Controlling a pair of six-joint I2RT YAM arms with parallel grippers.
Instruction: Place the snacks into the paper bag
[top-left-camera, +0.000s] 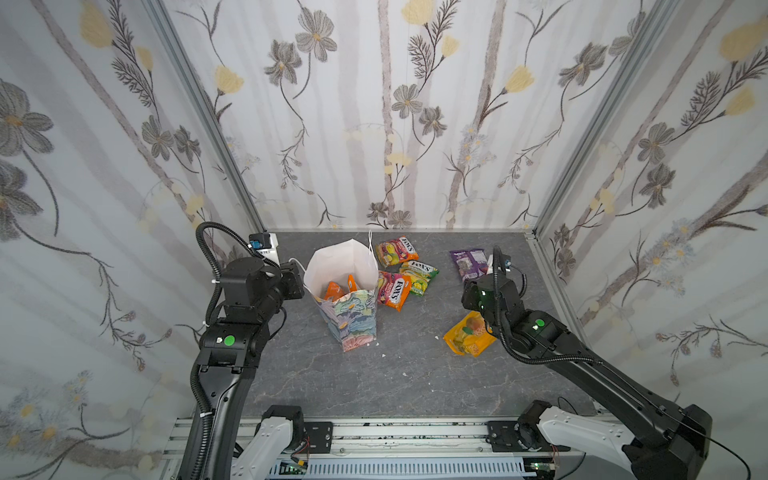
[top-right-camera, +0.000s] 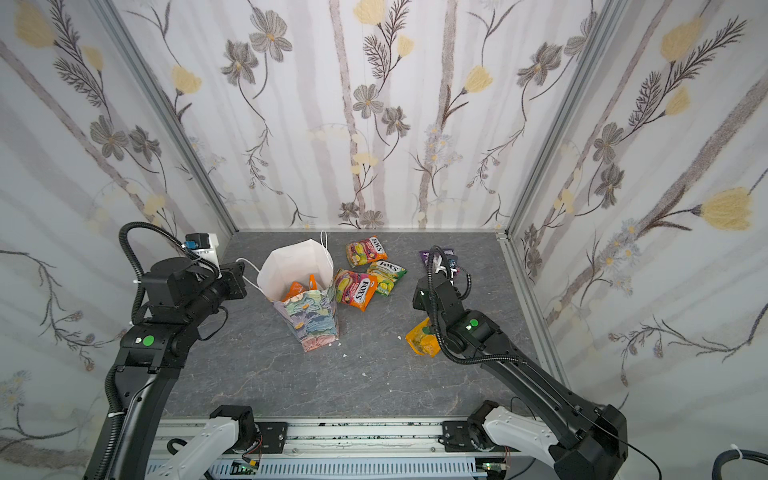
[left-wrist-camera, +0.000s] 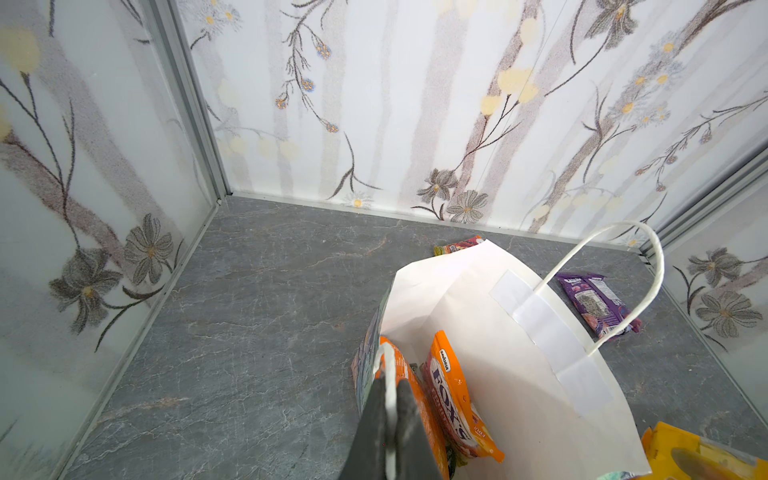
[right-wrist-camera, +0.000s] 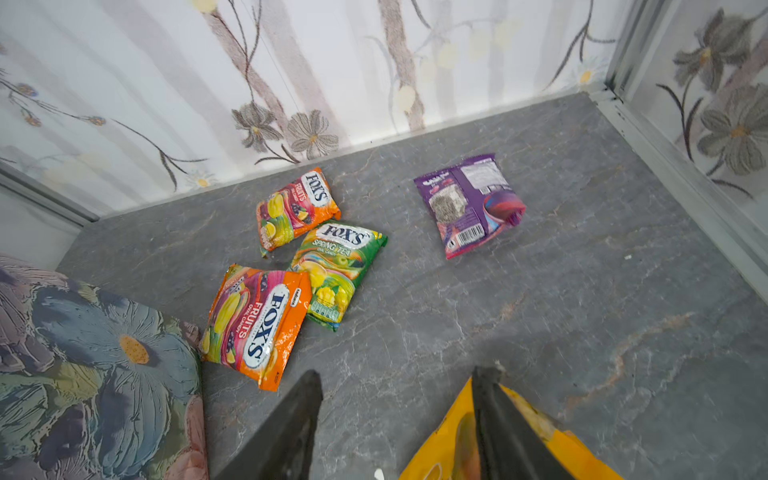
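The patterned paper bag (top-left-camera: 352, 316) stands upright at the left, its white mouth open, with orange Fox's packets (left-wrist-camera: 456, 400) inside. My left gripper is shut on the bag's white handle (left-wrist-camera: 390, 368), which runs between its fingers. At the right, my right gripper is open, with bare table between its fingers. A yellow snack packet (top-left-camera: 468, 334) lies on the table below it, partly hidden by its finger. Fox's packets in orange (right-wrist-camera: 260, 320), red-orange (right-wrist-camera: 296, 209) and green (right-wrist-camera: 336, 268) lie right of the bag. Farther right is a purple packet (right-wrist-camera: 472, 204).
Patterned walls close in the back and both sides of the grey table (top-left-camera: 400, 376). Its front middle is clear apart from small white scraps. One orange packet lies right against the bag's side.
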